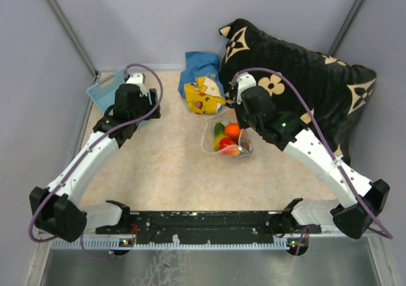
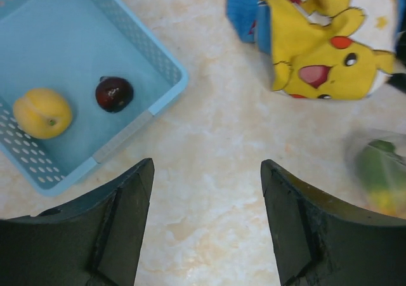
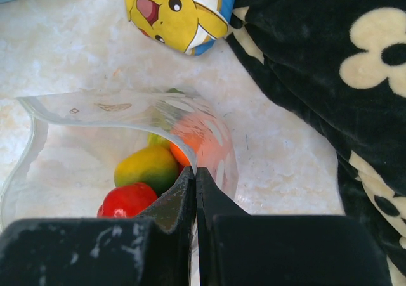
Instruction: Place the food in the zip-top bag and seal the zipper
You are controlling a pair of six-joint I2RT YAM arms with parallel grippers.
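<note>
A clear bag (image 3: 76,159) holds an orange (image 1: 232,132), a red item (image 3: 127,201), a yellow-green mango (image 3: 146,170) and other produce. My right gripper is shut on the bag's rim. My left gripper is open and empty, above the table beside the blue bin (image 2: 158,61). In that bin are a yellow fruit (image 2: 43,113) and a dark red round item (image 2: 114,94).
A yellow and blue Pikachu cloth (image 1: 203,96) lies at the back middle. A large black patterned pillow (image 1: 317,77) fills the back right. The front middle of the table (image 1: 171,184) is clear.
</note>
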